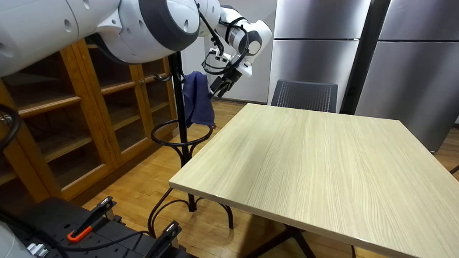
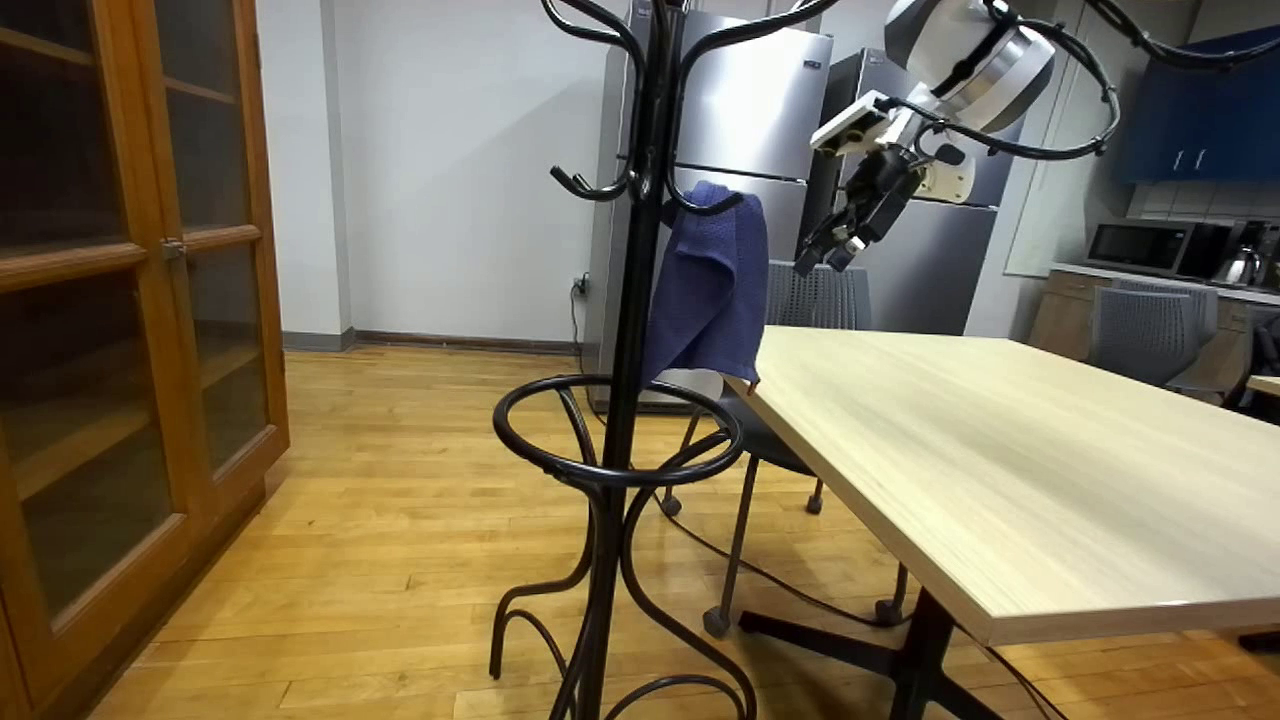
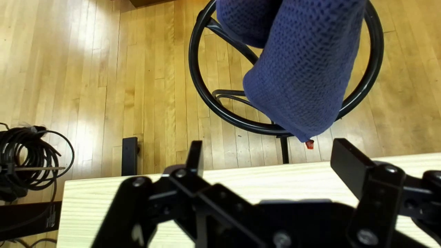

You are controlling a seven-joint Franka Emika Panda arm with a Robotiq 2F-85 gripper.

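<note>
A blue-purple towel (image 2: 716, 282) hangs from a hook of the black coat rack (image 2: 626, 348), its lower corner dangling at about the height of the rack's ring. My gripper (image 2: 825, 254) is up above the table's left edge, to the right of the towel in exterior view 2 and apart from it. From the wrist, the towel (image 3: 308, 70) shows ahead of the fingers, above the ring (image 3: 231, 117). The gripper is open, with nothing between its fingers. In exterior view 1 the towel (image 1: 198, 101) lies just left of the gripper (image 1: 216, 94).
The bare wooden table (image 1: 318, 163) fills the right side, its edge close beside the rack. A dark chair (image 1: 304, 95) stands behind it. A glass-fronted wooden cabinet (image 1: 92, 107) lines the left. Coiled cables (image 3: 29, 159) lie on the floor.
</note>
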